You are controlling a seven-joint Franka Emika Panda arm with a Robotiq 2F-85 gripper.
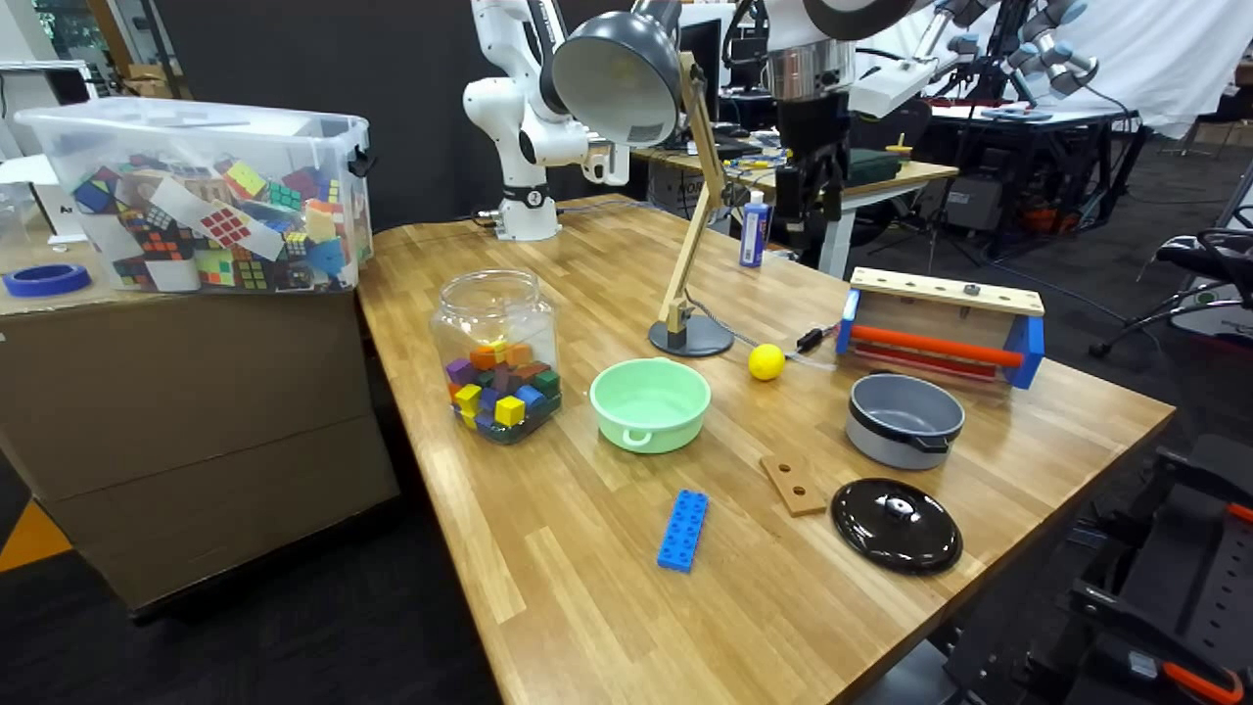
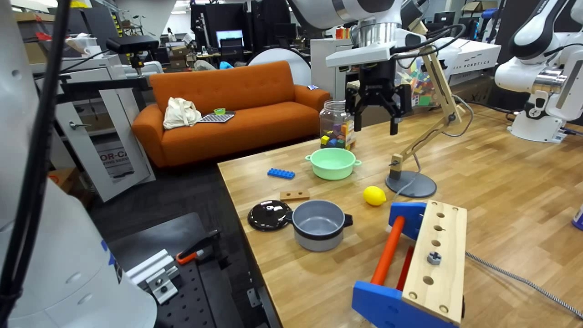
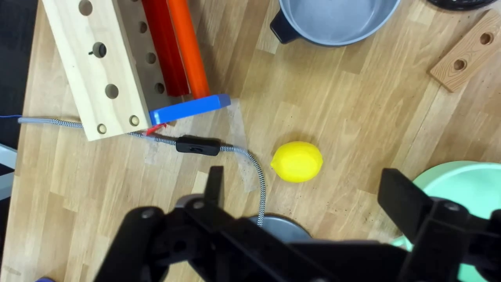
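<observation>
My gripper [image 2: 374,131] hangs well above the table, its fingers spread wide and nothing between them. From above, in the wrist view, a yellow lemon [image 3: 297,161] lies on bare wood, between and ahead of the two fingers. A mint-green bowl [image 1: 651,404] stands near the lemon, and no contents show in it. The grey pot [image 2: 319,224] is uncovered and looks empty; its black lid [image 2: 269,215] rests on the table beside it. A blue toy brick [image 1: 683,530] and a wooden piece with two holes [image 1: 794,484] lie flat near the bowl and lid.
A desk lamp [image 1: 690,334] rises close to my gripper, its cable running past the lemon. The wooden toy bench [image 1: 947,294] stands on the lemon's other side. A clear jar of coloured blocks [image 1: 496,356] is beyond the bowl. Open wood lies at the table's front.
</observation>
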